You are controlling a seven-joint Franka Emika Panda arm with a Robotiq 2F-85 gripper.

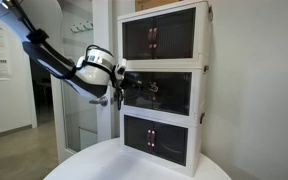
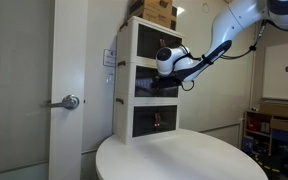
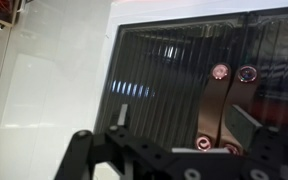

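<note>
A white cabinet of three stacked units has dark ribbed double doors. My gripper is in front of the middle unit, its fingers spread apart. In the wrist view, the two brown strap handles of the doors hang side by side, close to the right finger. The left dark door fills the view between the fingers. Nothing looks gripped, and the doors of the middle unit appear closed. From the side, the gripper overlaps the front of this unit, so any contact cannot be made out.
The cabinet stands on a round white table, whose top is otherwise bare. A cardboard box sits on the cabinet's top. A room door with a metal handle is to the left in exterior view 2.
</note>
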